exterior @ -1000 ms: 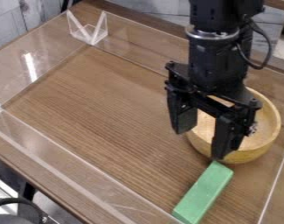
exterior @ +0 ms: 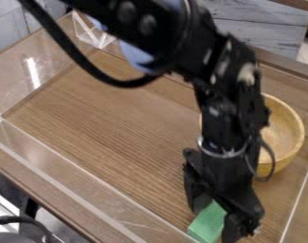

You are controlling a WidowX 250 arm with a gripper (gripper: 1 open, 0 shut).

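My black gripper [exterior: 222, 211] is low at the lower right of the camera view, open, its fingers over and around a green block [exterior: 207, 224] lying on the wooden surface. The gripper hides part of the block. Just behind the gripper sits a yellow bowl [exterior: 282, 128], partly hidden by the arm.
The wooden tabletop [exterior: 99, 133] is clear to the left. A raised edge runs along the far left. A pale grey wooden panel [exterior: 263, 33] stands at the back.
My gripper has moved down and toward the front, from over the bowl's near side onto the green block, which it now partly covers.
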